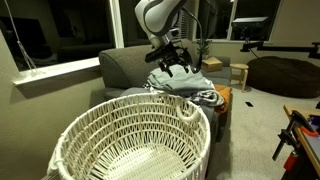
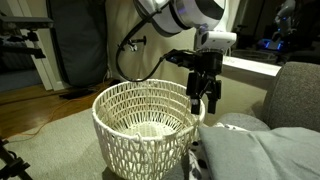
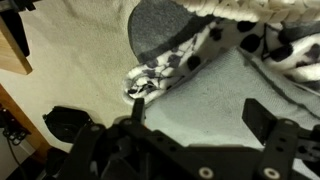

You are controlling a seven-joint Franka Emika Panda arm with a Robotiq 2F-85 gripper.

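My gripper stands open above a grey cloth (image 3: 205, 95), its two fingers wide apart and nothing between them. In exterior view 1 the gripper (image 1: 181, 70) hangs over the heap of cloth (image 1: 180, 83) on the sofa, behind the basket. The second exterior view has the gripper (image 2: 203, 106) pointing down near the rim of the white woven basket (image 2: 150, 150), with the grey cloth (image 2: 260, 152) to its right. A black-and-white spotted cloth (image 3: 195, 55) lies against the grey one. The basket (image 1: 140, 150) looks empty.
A dark grey sofa (image 1: 125, 68) runs along the wall under the window. The basket's pale rim (image 3: 255, 8) crosses the top of the wrist view. Carpet (image 1: 255, 120) lies open to the right, with a wooden stool (image 1: 238, 75) farther back.
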